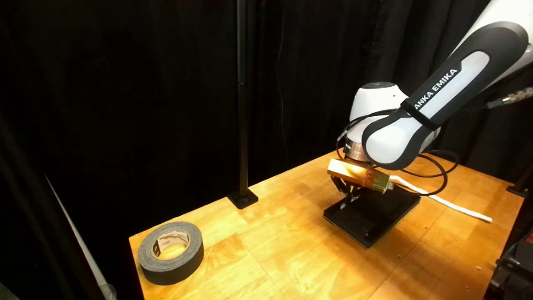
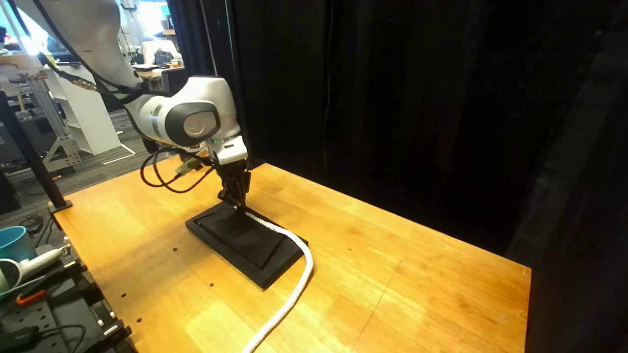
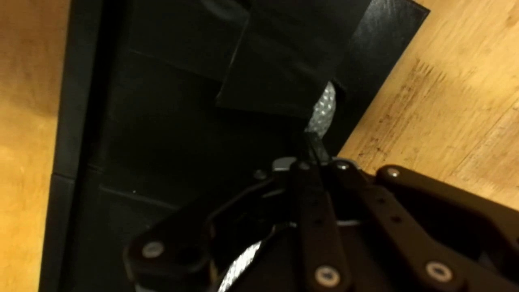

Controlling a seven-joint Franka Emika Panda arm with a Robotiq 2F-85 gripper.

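Note:
A white braided rope (image 2: 303, 276) runs from the black board (image 2: 259, 276) over its edge and across the table. My gripper (image 2: 240, 207) is low over the board's far part, pointing down, at the rope's end. In the wrist view, the fingertips (image 3: 316, 146) are shut together, right against a short piece of rope (image 3: 323, 109) whose far end reaches the edge of a black flap (image 3: 287, 63). No rope shows clearly between the fingers. Further back, the rope passes under the gripper, which hides part of it.
A roll of dark tape (image 1: 171, 252) lies at the table's near left corner in exterior view 1. A black pole on a base (image 1: 243, 198) stands at the table's back edge. Much of the wooden tabletop (image 1: 280, 235) is bare.

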